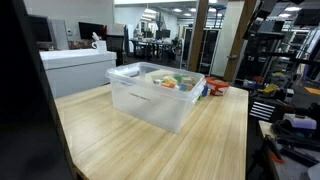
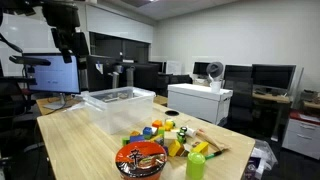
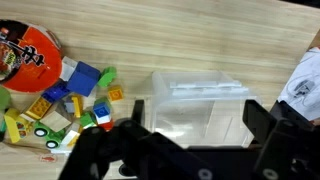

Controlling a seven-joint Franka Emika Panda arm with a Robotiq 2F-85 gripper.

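Seen from above in the wrist view, my gripper stands open, its dark fingers spread wide with nothing held between them. Beneath it is a translucent plastic bin, partly covered by the gripper. The same bin stands upright on the table in exterior view 2, with the arm raised at the upper left. Colourful toy blocks lie loose beside the bin. A red bowl-like object with printed writing is at the wrist view's left edge.
A bright green object stands near the blocks in exterior view 2. The wooden tabletop is bare on one side of the bin. A white cabinet stands in the background.
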